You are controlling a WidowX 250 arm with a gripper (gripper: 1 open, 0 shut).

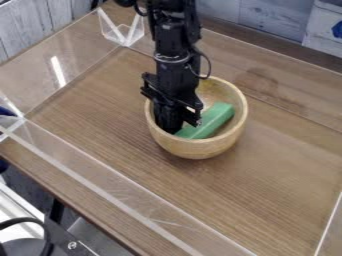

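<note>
A black robot arm reaches down from the top centre to a tan bowl [209, 147] in the middle of the table. Its gripper [174, 118] is down at the bowl's left side, over the inside. A green object [211, 120] lies in the bowl, right of the fingertips. The fingertips are dark and overlap, so whether anything is between them is hard to see.
Bare wooden table [94, 120] surrounds the bowl, with free room left, right and in front. Clear plastic pieces stand at the top left, and cables run at the lower left corner.
</note>
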